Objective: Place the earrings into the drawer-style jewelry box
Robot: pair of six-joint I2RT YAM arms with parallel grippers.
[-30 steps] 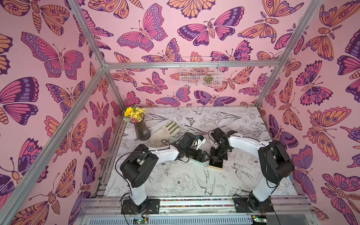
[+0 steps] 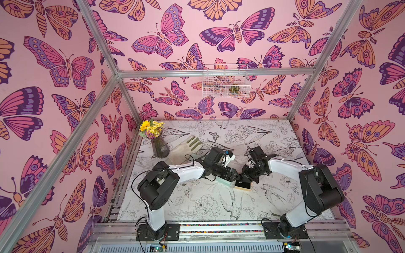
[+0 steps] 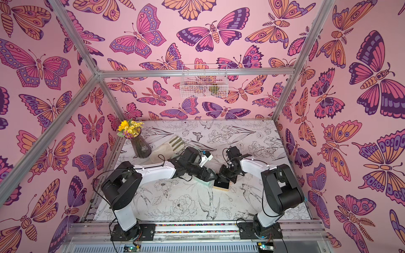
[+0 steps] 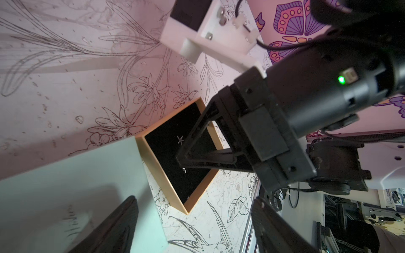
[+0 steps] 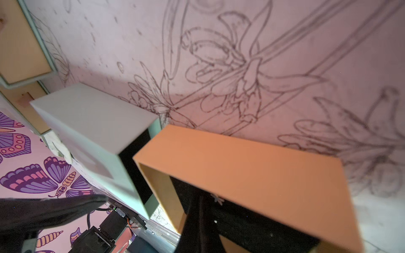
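The mint jewelry box (image 4: 76,185) lies with its tan, black-lined drawer (image 4: 162,177) pulled out at its open end. Inside on the black lining rest a small star-shaped earring and another tiny bright piece; the star earring (image 5: 218,199) also shows in the right wrist view. My right gripper has its shut fingertips down in the drawer near these pieces, with nothing visible gripped. My left gripper is part open over the box's drawer end, its fingers spread and nothing seen held between them.
At the back left stands a vase of yellow flowers (image 2: 159,145), with a beige striped cloth item (image 2: 185,151) beside it. A mint-rimmed tan piece (image 5: 25,50) stands behind the box. The table's front and right are clear.
My right arm has swung outward to the right, its gripper now more sideways at the drawer. The left arm has shifted slightly right. Box and drawer look unmoved.
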